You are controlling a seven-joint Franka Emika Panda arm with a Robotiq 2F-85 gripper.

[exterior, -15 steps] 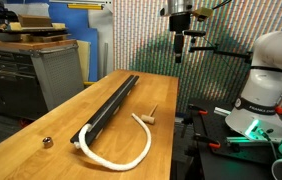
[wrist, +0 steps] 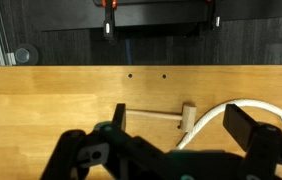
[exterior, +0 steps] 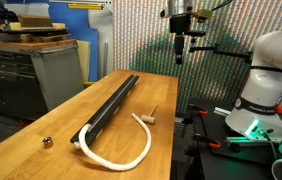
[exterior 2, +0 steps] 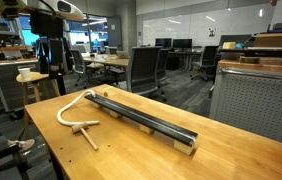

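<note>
On the wooden table lies a wooden mallet (exterior: pixel 148 119), its thin handle (wrist: pixel 153 113) pointing away from the head (wrist: pixel 189 118). Beside it a white rope (exterior: pixel 119 164) curves across the tabletop, one end close to the mallet head in the wrist view. A long black rail (exterior 2: pixel 146 120) rests along the table on small light blocks. My gripper is open, its two fingers wide apart with nothing between them. It hangs high above the table's robot-side edge, well clear of the mallet and rope.
A small round metal piece (exterior: pixel 47 142) stands near the table's left edge. Bare wooden tabletop (exterior 2: pixel 221 150) spreads beyond the rail. Behind the table stand a grey cabinet (exterior: pixel 66 75) and office chairs (exterior 2: pixel 146 70).
</note>
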